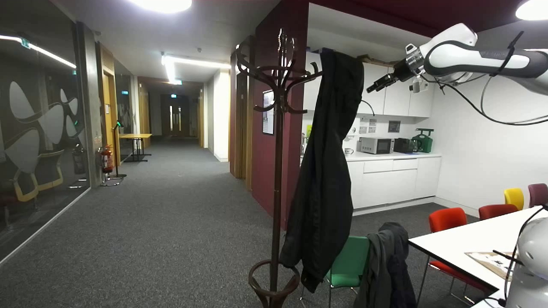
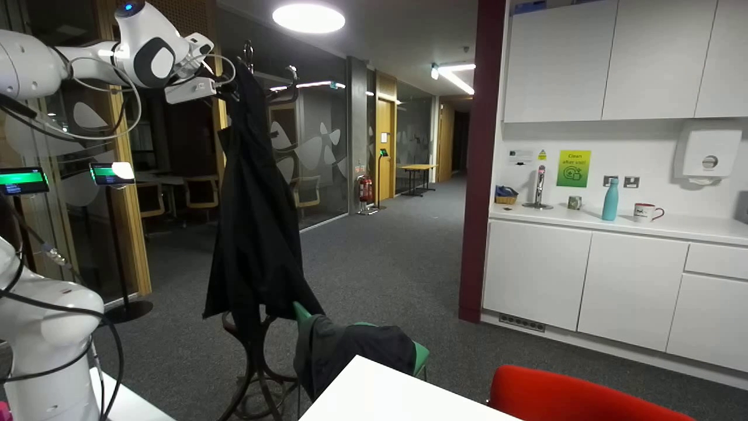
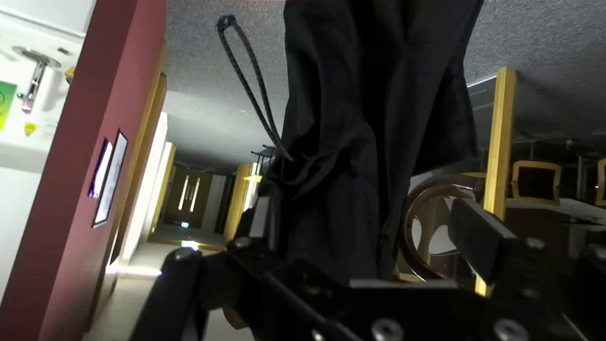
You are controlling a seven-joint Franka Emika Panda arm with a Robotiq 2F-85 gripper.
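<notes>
A long black coat [image 1: 329,154] hangs from a brown wooden coat stand [image 1: 278,169], draped down its right side. From the coat's edge a thin cord loop [image 3: 250,79] sticks out. My gripper [image 1: 373,87] is level with the coat's upper part, with a narrow gap between them in exterior view 1. In the wrist view its fingers [image 3: 480,238] stand wide apart. The coat fills much of the view between and beyond them, and nothing is gripped. Exterior view 2 shows the hand just left of the coat's top, where the fingertips are hard to make out.
Below the coat stands a green chair [image 1: 349,261] with a grey jacket [image 1: 385,256] over its back. A white table [image 1: 462,244] and red chairs [image 1: 448,219] are at the right. The kitchen counter [image 1: 395,155] lies behind. Open carpet stretches left of the stand.
</notes>
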